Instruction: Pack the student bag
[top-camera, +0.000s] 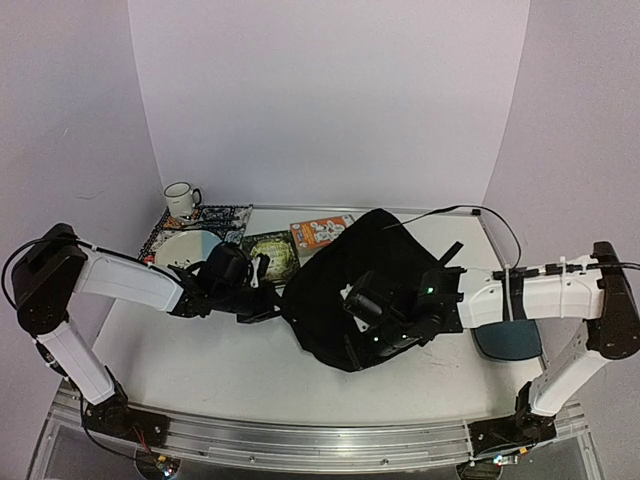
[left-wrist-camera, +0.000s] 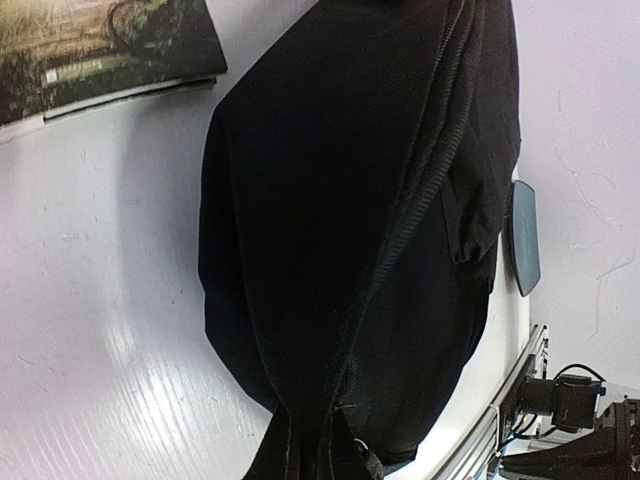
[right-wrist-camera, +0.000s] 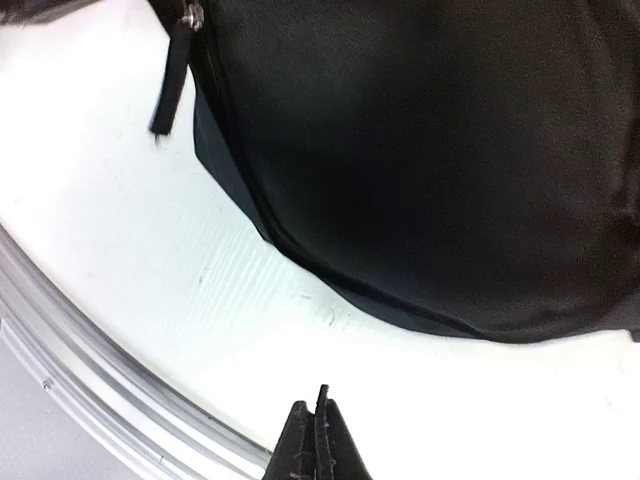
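Note:
The black bag (top-camera: 330, 265) lies across the middle of the table. My left gripper is shut on fabric at the bag's left corner, by the zipper end, and the bag stretches taut from it. In the right wrist view, the zipper pull strap (right-wrist-camera: 172, 80) hangs from its metal slider at the bag's edge, upper left. Well apart from the strap, my right gripper is shut with nothing between its fingers, over white tabletop beyond the bag's edge. The bag's inside is hidden.
Behind the bag lie a green-covered book (top-camera: 271, 256) and an orange book (top-camera: 318, 232). A plate (top-camera: 180, 250) and a white mug (top-camera: 180, 199) stand on the patterned mat at the back left. A blue-grey flat item (top-camera: 507, 340) lies at the right. The front-left table is bare.

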